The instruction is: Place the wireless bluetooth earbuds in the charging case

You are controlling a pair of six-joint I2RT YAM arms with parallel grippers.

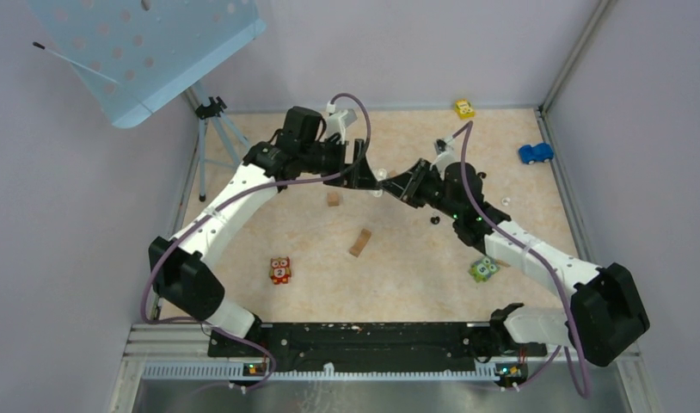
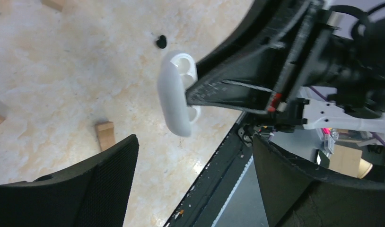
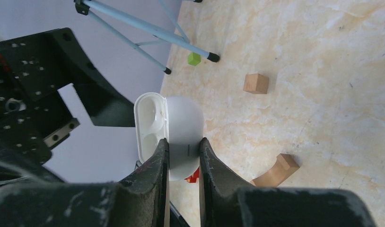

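Observation:
The white charging case [image 3: 186, 135] is held up above the table, clasped between the fingertips of my right gripper, which is shut on it. Round hollows show in its inner face in both wrist views. Wide apart, the fingers of my left gripper have nothing between them; the case [image 2: 174, 97] is just beyond their tips. From above, both grippers meet around the case [image 1: 379, 182] and partly cover it. A small black piece [image 2: 161, 41], perhaps an earbud, lies on the table. A small white piece [image 1: 506, 201] lies at the right, too small to identify.
Wooden blocks [image 1: 359, 242] lie around the middle. A red owl toy [image 1: 279, 270] is front left, a green one [image 1: 483, 269] near the right arm. Blue [image 1: 536, 153] and yellow [image 1: 464, 108] toys sit farther back. Tripod legs [image 3: 148, 28] stand at the left. The front middle is clear.

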